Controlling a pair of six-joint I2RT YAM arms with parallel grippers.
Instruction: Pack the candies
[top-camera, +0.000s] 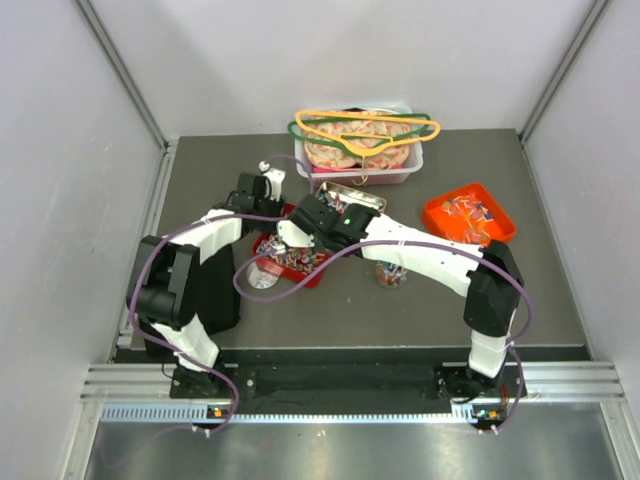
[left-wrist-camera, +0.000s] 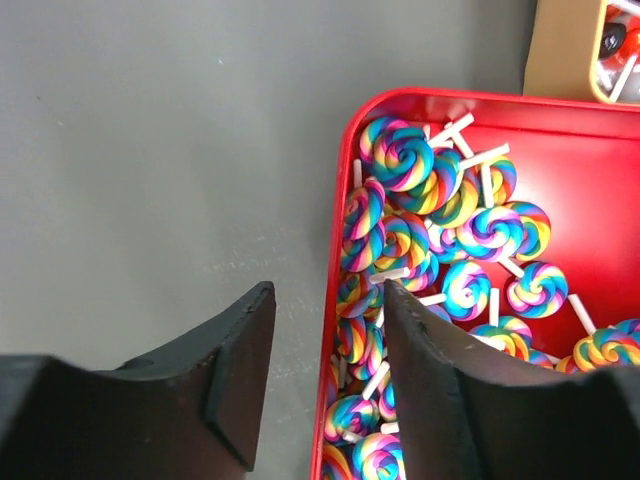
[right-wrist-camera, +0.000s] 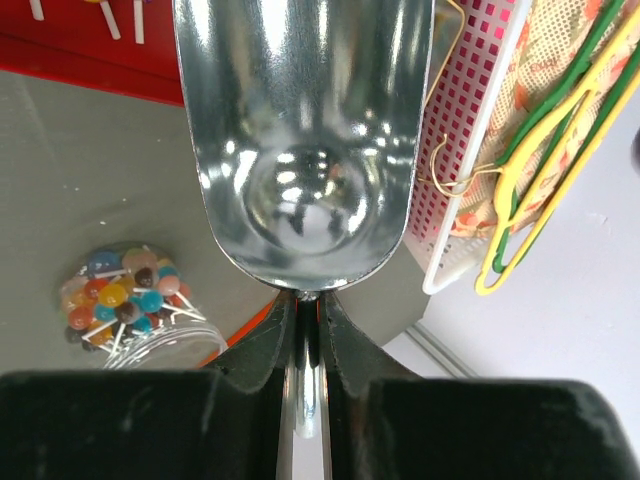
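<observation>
Rainbow swirl lollipops (left-wrist-camera: 490, 232) lie in a red tray (left-wrist-camera: 620, 160), heaped along its side wall in the left wrist view. My left gripper is part open there, one finger (left-wrist-camera: 255, 330) over the outside of that wall and the other over the candies; nothing shows held between them. My right gripper is shut on the handle of a metal scoop (right-wrist-camera: 300, 110). The scoop's bowl looks empty and covers part of the red tray's edge in the right wrist view. From above, both arms partly hide the red tray (top-camera: 312, 280).
A jar of round lollipops (right-wrist-camera: 125, 300) lies near the scoop. Behind stand a metal tray (top-camera: 372, 199) and a white basket (top-camera: 400, 176) with hangers on top. An orange tray (top-camera: 505, 225) is at the right, a clear jar (top-camera: 262, 278) by the red tray. Front right is clear.
</observation>
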